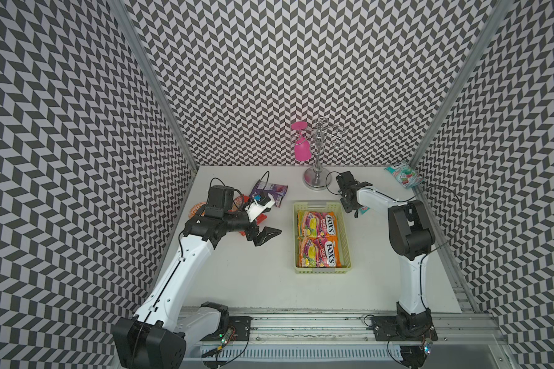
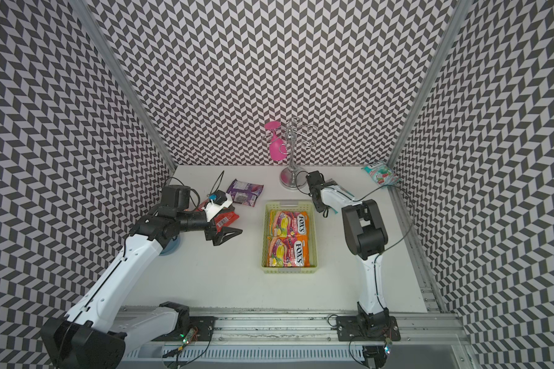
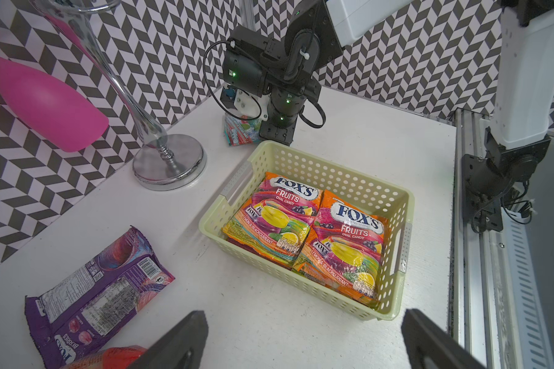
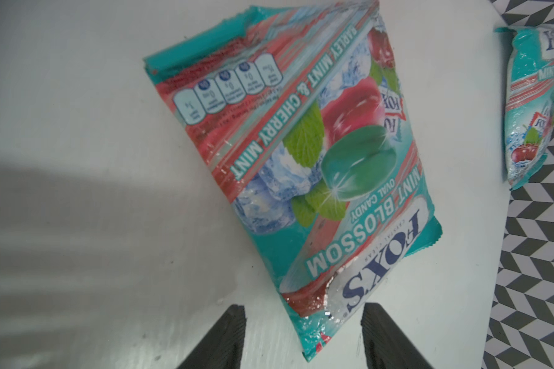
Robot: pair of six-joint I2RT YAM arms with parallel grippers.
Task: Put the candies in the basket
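The yellow basket holds orange Fox's candy bags lying flat. My right gripper is open just over a teal Mint Blossom bag, whose near corner lies between the fingertips as seen in the right wrist view. Another teal bag lies at the back right. My left gripper hangs open left of the basket, above the table. A purple bag and a red bag lie on that side.
A chrome stand with a pink glass stands behind the basket near the back wall. The table is bare in front of the basket.
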